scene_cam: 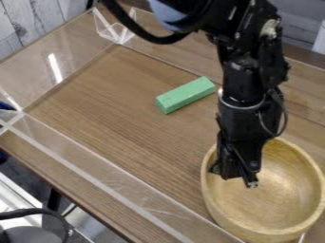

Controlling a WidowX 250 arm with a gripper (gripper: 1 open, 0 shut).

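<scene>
My black gripper point(237, 163) points downward at the rim of a light yellow bowl point(260, 214) in the lower right, its tip over the bowl's left inner side. It looks shut; anything between its fingers is too dark and small to see. A green block point(185, 95) lies on the wooden table point(114, 123), left of the arm and apart from the bowl.
Clear plastic edging runs along the table's left and lower left sides. A clear plastic bracket point(117, 27) stands at the top left, and black cables point(28, 214) lie beyond the lower left edge. The middle left of the table is clear.
</scene>
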